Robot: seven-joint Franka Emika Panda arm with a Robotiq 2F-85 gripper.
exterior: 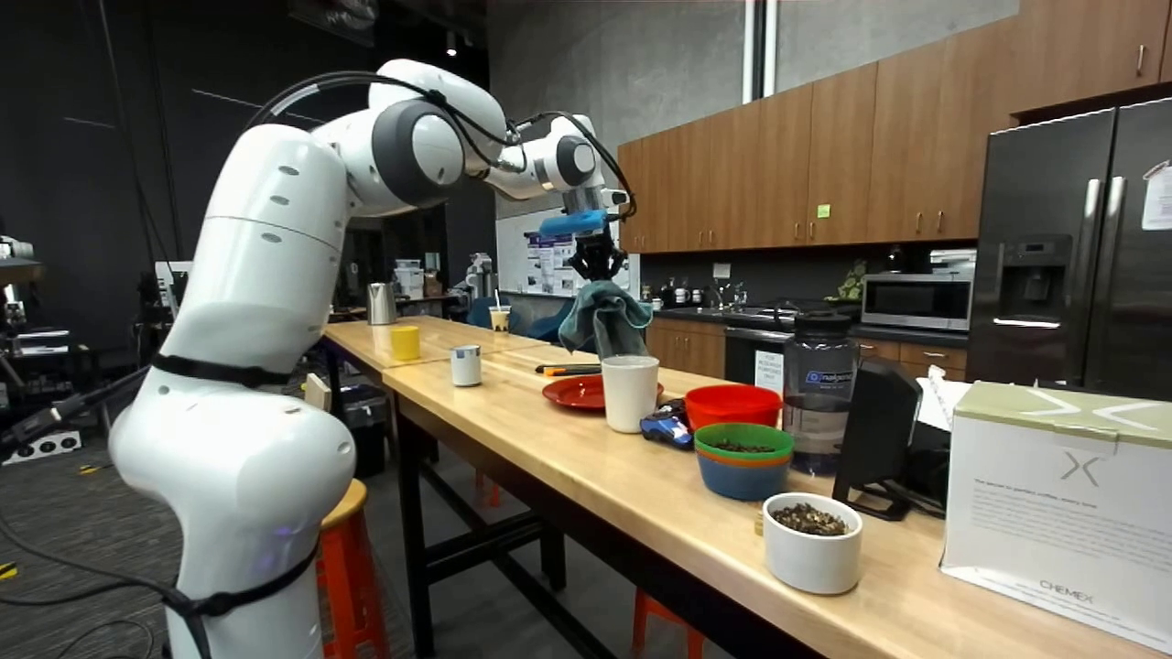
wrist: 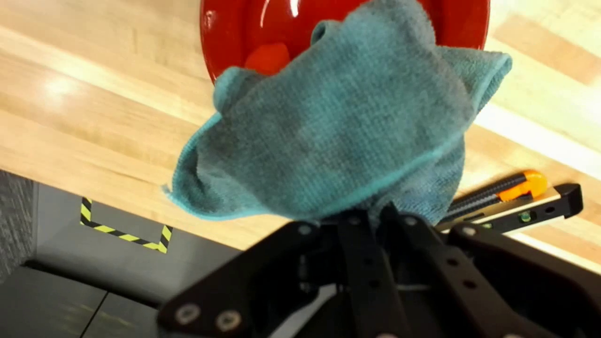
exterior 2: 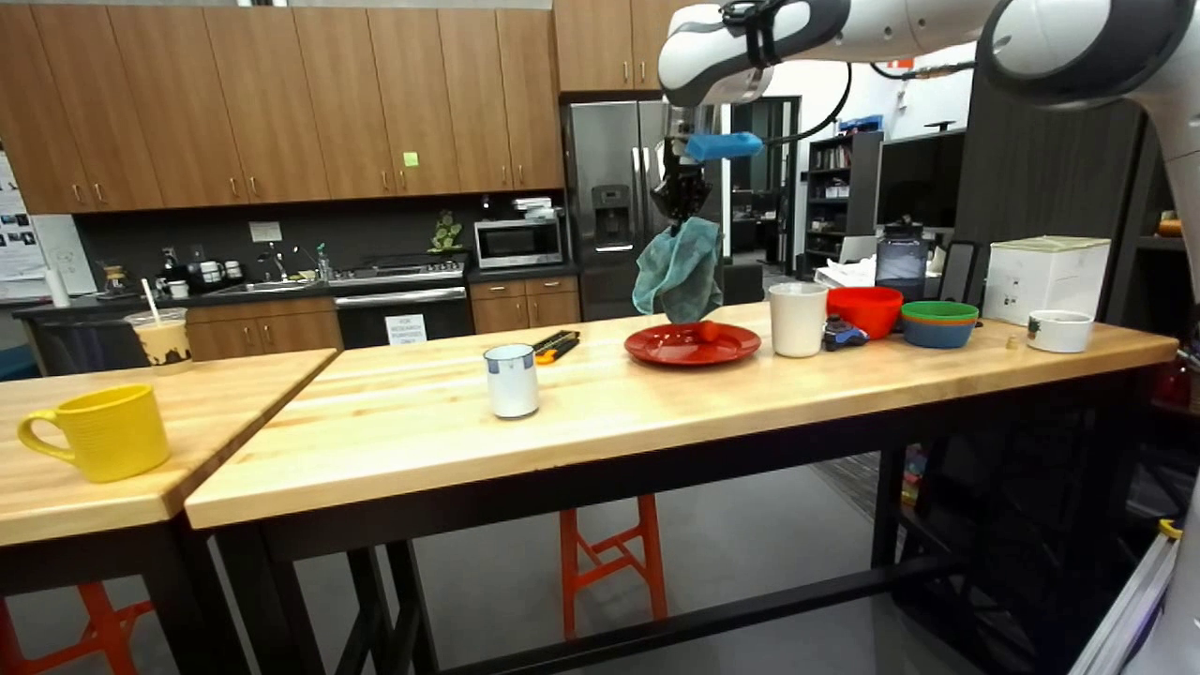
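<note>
A teal cloth (wrist: 338,118) hangs from my gripper, which is shut on a bunched part of it; the fingertips are partly covered by the fabric. In the second exterior view the cloth (exterior 2: 682,276) dangles above and close behind the red plate (exterior 2: 694,349), and whether its lower end touches the plate I cannot tell. On that plate lies a small red object (wrist: 268,58), partly screened by the cloth in the wrist view. From the first exterior view, the gripper (exterior: 599,264) is well above the table, with the cloth (exterior: 607,318) behind the white cup's top.
A tall white cup (exterior 2: 798,320), a red bowl (exterior 2: 863,306) and stacked bowls (exterior 2: 939,326) crowd the plate's right side. Beyond its left lie a box cutter (wrist: 501,188) and a level (wrist: 524,215). A white mug (exterior 2: 512,381) stands nearer the front edge, with clear wood around it.
</note>
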